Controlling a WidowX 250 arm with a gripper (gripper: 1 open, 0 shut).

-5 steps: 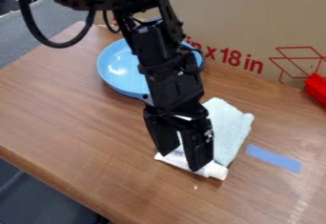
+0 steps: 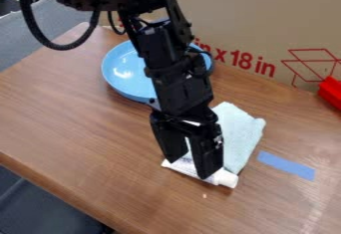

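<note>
My black gripper reaches down over a white tube lying on the wooden table, its fingers open around or just above the tube; the exact contact is hard to tell. A pale, light blue cloth lies beside the tube, partly behind the gripper.
A blue plate sits at the back left, partly behind the arm. A red object is at the right edge, before a cardboard box. Blue tape is on the table at right. The left of the table is otherwise clear.
</note>
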